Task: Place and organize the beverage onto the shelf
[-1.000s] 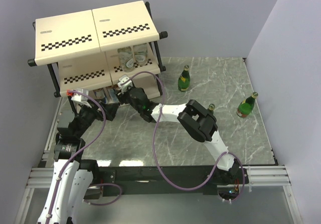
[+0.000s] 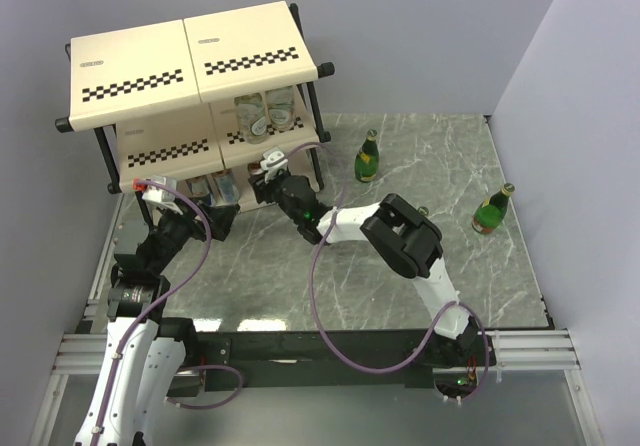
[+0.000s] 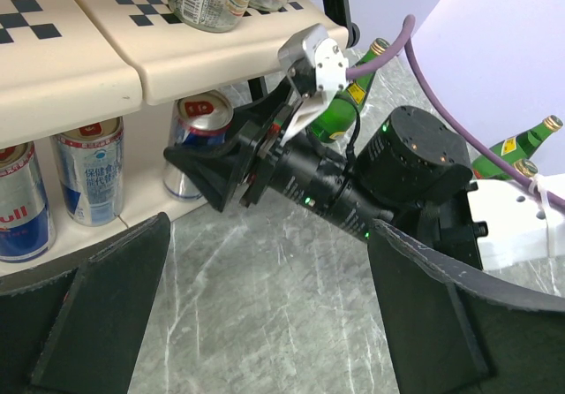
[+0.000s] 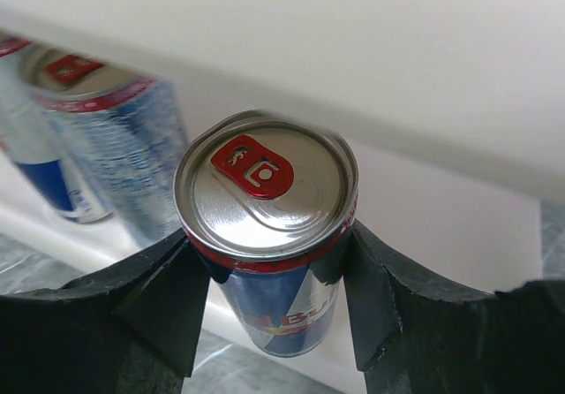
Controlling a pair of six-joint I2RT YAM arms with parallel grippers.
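Observation:
A blue-and-silver can with a red tab (image 4: 274, 191) stands between the fingers of my right gripper, which touch it on both sides. In the left wrist view the same can (image 3: 203, 116) is at the lower shelf's right section, partly behind the black fingers. Two more cans, a pale blue one (image 3: 91, 169) and a darker one (image 3: 22, 204), stand to its left on that shelf. My left gripper is wide open in front of the shelf, nothing between its fingers. The shelf (image 2: 245, 154) has checkered cream boards.
Two clear bottles (image 2: 251, 118) occupy the middle board's right side. Green bottles (image 2: 367, 156) rest on the marble table (image 2: 430, 146). The board above the right gripper leaves little headroom. The table's front middle is clear.
My right gripper has moved right along the lower shelf, away from the left-hand cans, with the can between its fingers. The left arm has stayed where it was.

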